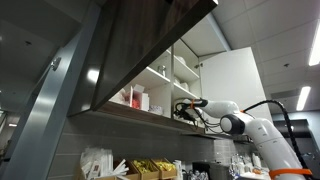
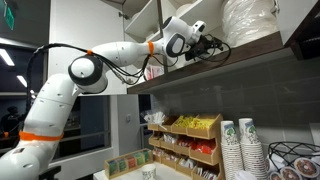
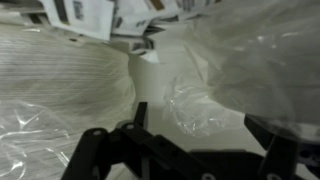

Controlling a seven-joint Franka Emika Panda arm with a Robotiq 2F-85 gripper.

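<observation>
My gripper is open in the wrist view, one finger at each side. Between and beyond its fingertips lies crumpled clear plastic film on a pale surface, with nothing gripped. On the left is a pale ribbed stack in clear plastic. A large translucent bag fills the upper right. Printed packets lie along the top edge. In exterior view 2 the gripper reaches in at the front of the high shelf; its fingers are too small to read there.
The open cabinet has a dark bottom edge close under the arm, and a raised white door beside it. Below are stacked paper cups and wooden snack bins on the counter.
</observation>
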